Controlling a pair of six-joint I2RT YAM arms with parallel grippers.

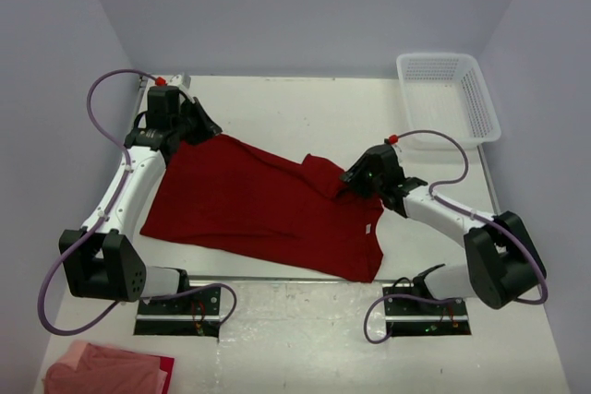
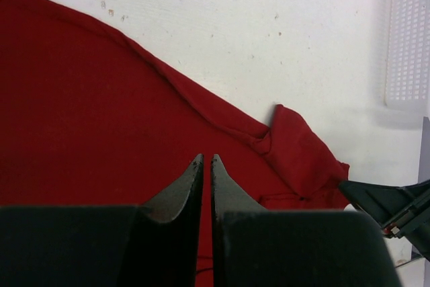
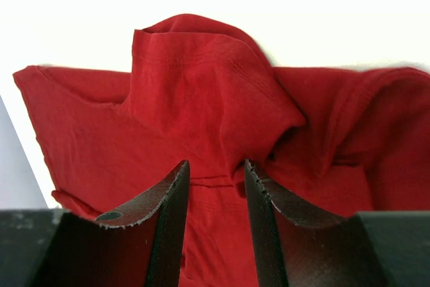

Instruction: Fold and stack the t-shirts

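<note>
A dark red T-shirt (image 1: 235, 196) lies spread across the table, its upper right part turned over in a rumpled flap (image 3: 195, 78). My left gripper (image 1: 220, 130) hangs above the shirt's far left edge; in the left wrist view its fingers (image 2: 176, 196) leave only a slim gap, empty. Over the flap on the right side is my right gripper (image 1: 345, 178), its fingers (image 3: 161, 203) parted with no cloth visibly pinched between them. Whether the right fingertips touch the fabric is hard to tell. A pale label shows on the shirt's right side.
An empty white basket (image 1: 404, 89) stands at the back right. Pinkish and red cloth (image 1: 106, 374) lies at the bottom left corner. Bare white table (image 1: 277, 113) stretches behind the shirt, with grey walls around it.
</note>
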